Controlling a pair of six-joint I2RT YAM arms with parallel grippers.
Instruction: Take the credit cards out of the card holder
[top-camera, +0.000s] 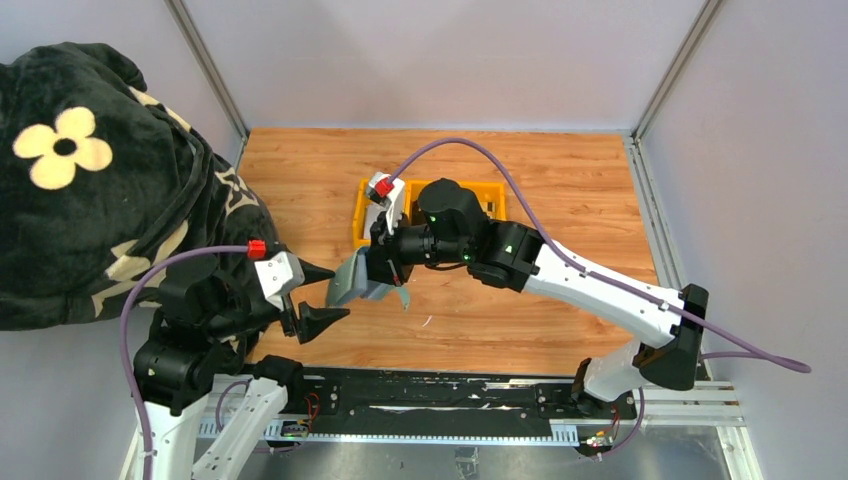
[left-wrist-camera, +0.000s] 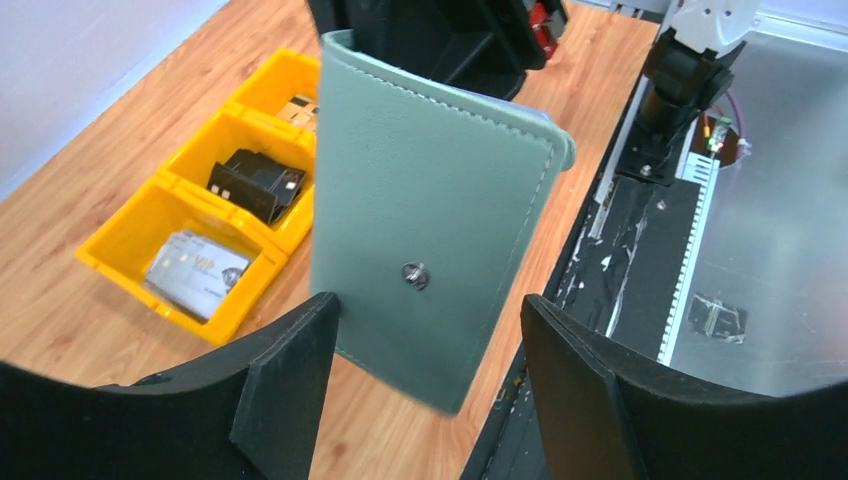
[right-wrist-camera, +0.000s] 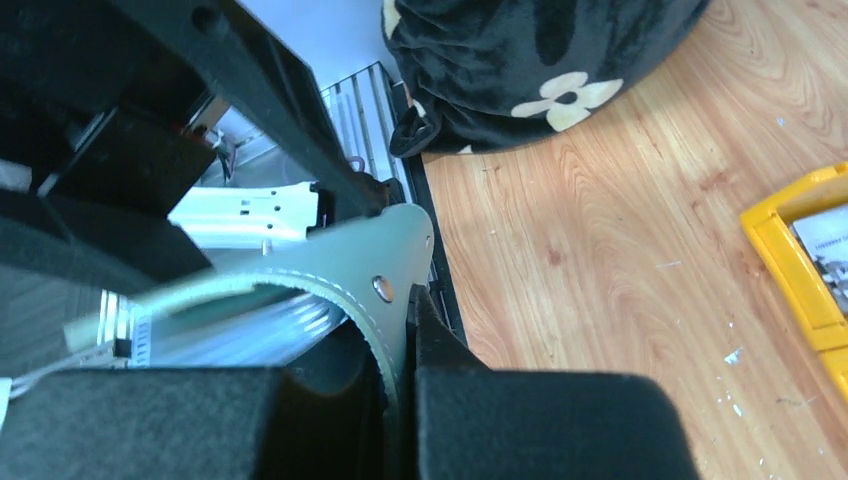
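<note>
A pale green card holder (left-wrist-camera: 425, 220) with stitched edges and a metal snap hangs above the table, held by its far edge. My right gripper (top-camera: 385, 262) is shut on it; in the right wrist view one leather wall of the holder (right-wrist-camera: 385, 260) runs down between the pads. Clear sleeves show blurred inside its fold. My left gripper (top-camera: 330, 295) stands open just left of the holder, its fingers (left-wrist-camera: 290, 385) apart with no card visible between them. From here I cannot tell whether cards remain inside the holder.
Behind the grippers sits a yellow divided tray (left-wrist-camera: 95, 250). Its compartments hold a silver VIP card (left-wrist-camera: 195, 275), dark cards (left-wrist-camera: 255, 185) and tan cards (left-wrist-camera: 300, 112). A dark floral blanket (top-camera: 100, 190) lies at the left. The right of the table is clear.
</note>
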